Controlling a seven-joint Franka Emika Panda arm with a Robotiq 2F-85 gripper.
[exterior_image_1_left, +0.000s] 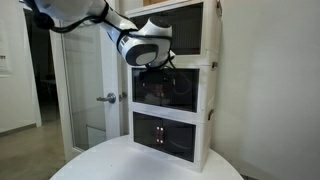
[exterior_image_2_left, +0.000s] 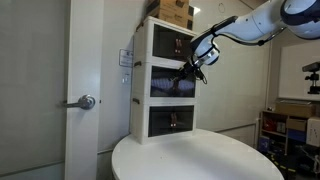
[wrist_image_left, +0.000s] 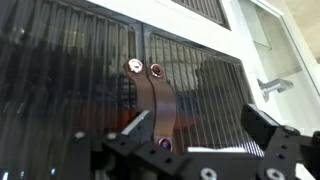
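A tall white cabinet (exterior_image_2_left: 140, 93) stands on the round white table, with three stacked sections of dark, ribbed double doors. My gripper (exterior_image_2_left: 189, 72) is up at the middle section's doors (exterior_image_1_left: 180, 89). Two brown leather strap handles, the left strap (wrist_image_left: 140, 88) and the right strap (wrist_image_left: 163, 108), hang side by side at the door seam in the wrist view. Black fingers (wrist_image_left: 262, 127) stand wide apart on either side of the straps' lower part, so the gripper looks open. Whether either finger touches a strap cannot be told. The middle doors appear closed.
Cardboard-coloured boxes (exterior_image_2_left: 174, 12) sit on top of the cabinet. The white tabletop (exterior_image_2_left: 190, 160) in front is bare. A door with a metal handle (exterior_image_1_left: 108, 98) is to the cabinet's left in exterior view 1.
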